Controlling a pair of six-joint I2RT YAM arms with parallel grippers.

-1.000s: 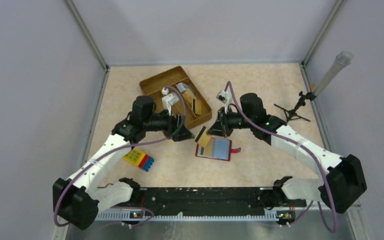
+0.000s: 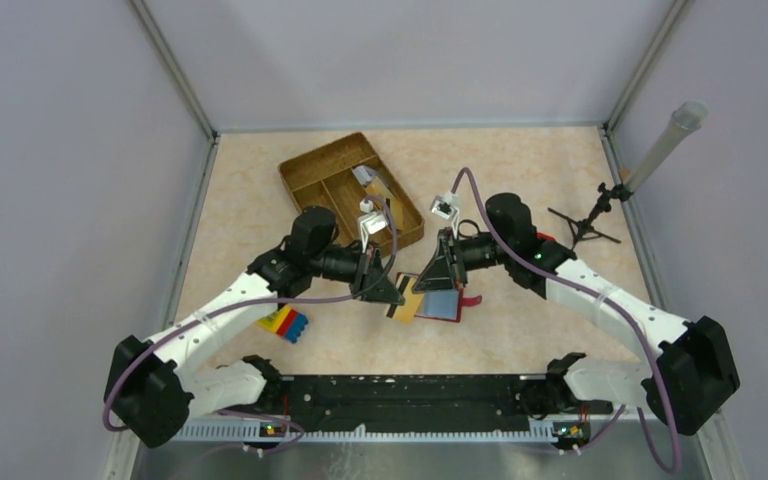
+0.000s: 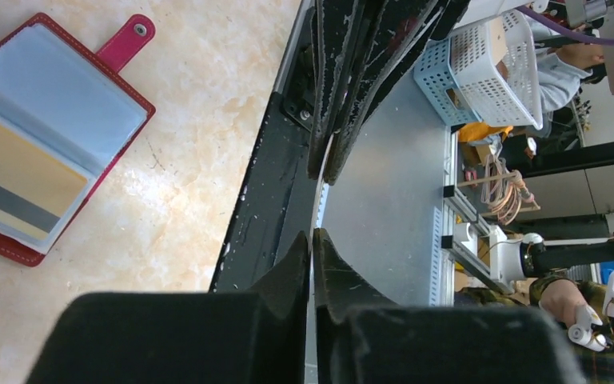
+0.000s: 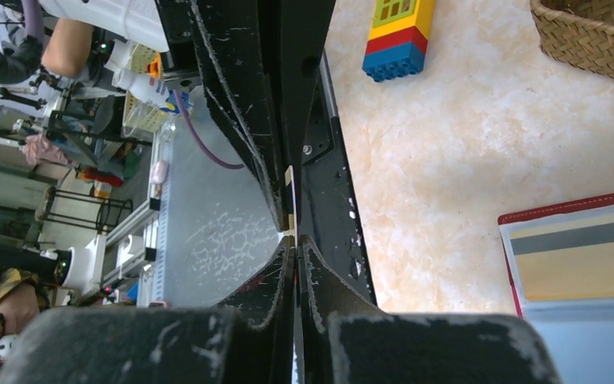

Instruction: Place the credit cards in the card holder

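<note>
A gold card with a dark stripe (image 2: 406, 303) is held on edge between both arms, above the table. My left gripper is shut on one side of it, and my right gripper is shut on the opposite side. Seen by the wrist cameras, the card is only a thin line. Below lies the open red card holder (image 3: 134, 94), flat on the table and partly covered by the grippers in the top view. Another gold card (image 4: 588, 264) sits in one of its clear pockets; the facing pocket (image 3: 64, 84) looks empty.
Toward the back, a woven basket (image 2: 305, 168) with compartments contains several cards (image 2: 388, 206). Toy bricks (image 2: 286, 322) lie left of the holder. A small tripod (image 2: 588, 228) stands at right. Table around the holder's front is clear.
My left gripper has come right and toward the front, and is now closed on the card's free side. The right gripper has kept its grip, shifting slightly. The holder stays put.
</note>
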